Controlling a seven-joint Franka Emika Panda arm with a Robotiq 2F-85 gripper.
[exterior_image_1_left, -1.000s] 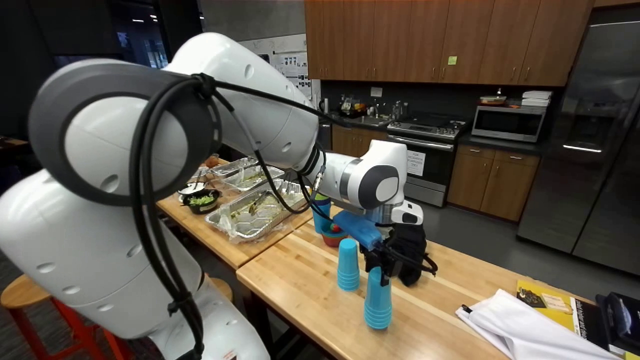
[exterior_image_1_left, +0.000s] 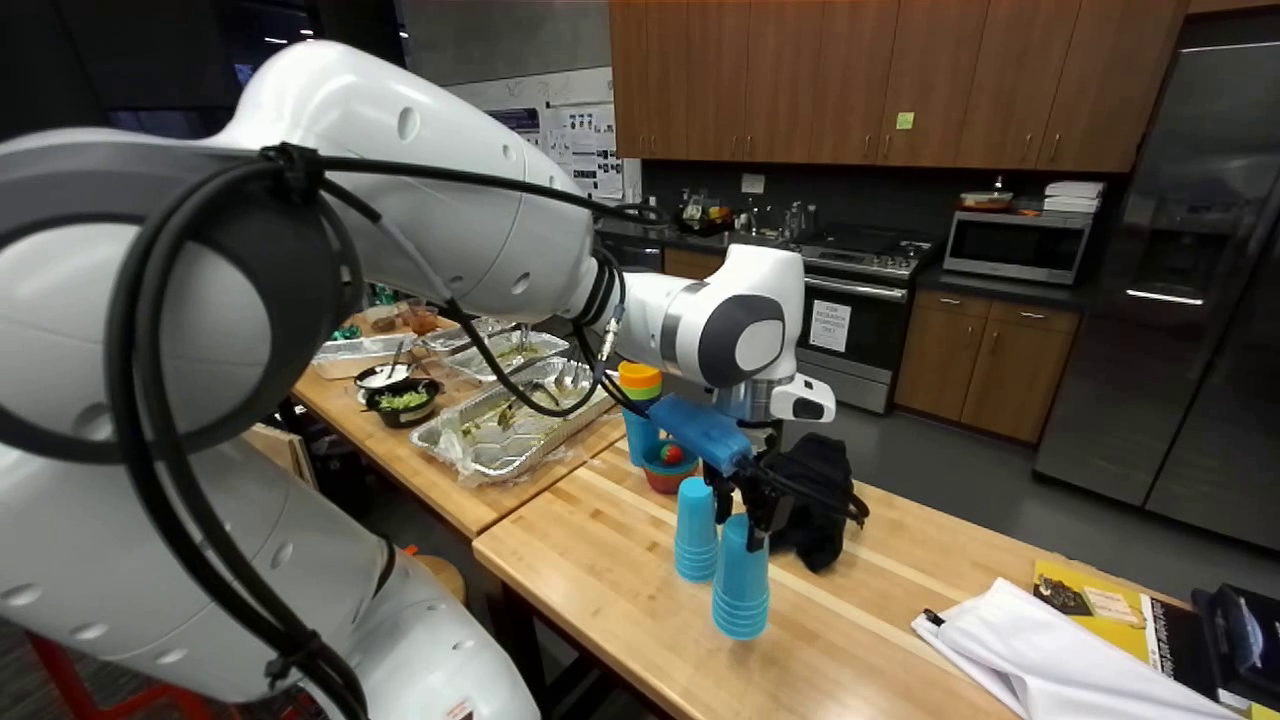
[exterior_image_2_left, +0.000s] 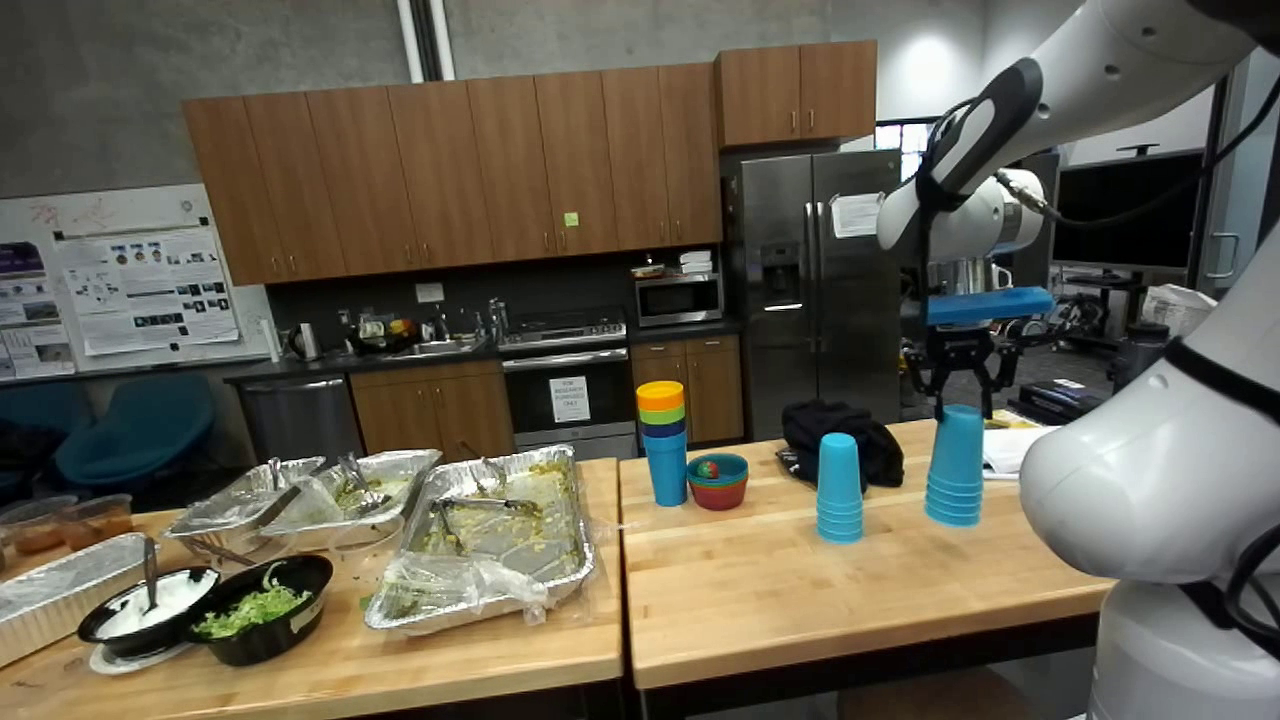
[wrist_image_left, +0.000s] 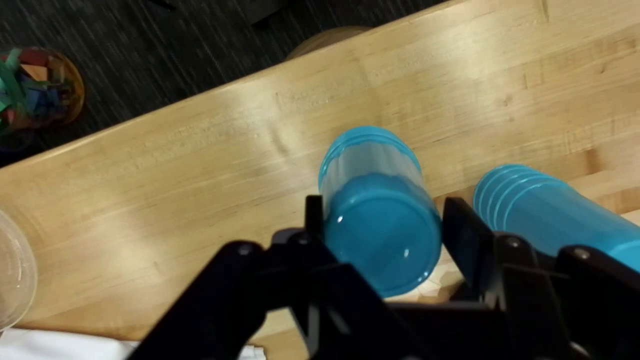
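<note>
Two stacks of upside-down light blue cups are at the right-hand table. My gripper (exterior_image_2_left: 962, 410) is shut on the top of one blue cup stack (exterior_image_2_left: 955, 474), a finger on either side. From the wrist view, that stack's round base faces the camera, with its rims beyond it. Whether its lowest rim touches the wood or hangs just above it, I cannot tell. The other blue cup stack (exterior_image_1_left: 696, 528) stands on the table, a short gap to its side; in the wrist view it lies right of my fingers.
Behind the stacks sits a black cloth bundle (exterior_image_2_left: 843, 440). Coloured cups (exterior_image_2_left: 663, 444) and small bowls (exterior_image_2_left: 717, 480) stand farther left. A white cloth (exterior_image_1_left: 1056, 654) lies to the right. Foil trays (exterior_image_2_left: 498, 540) fill the adjoining table. Bare wood lies in front of the stacks.
Compared with a second ago, my gripper and the blue stack in it have moved left and slightly up in exterior view 1, nearer the other stack, which has stayed put.
</note>
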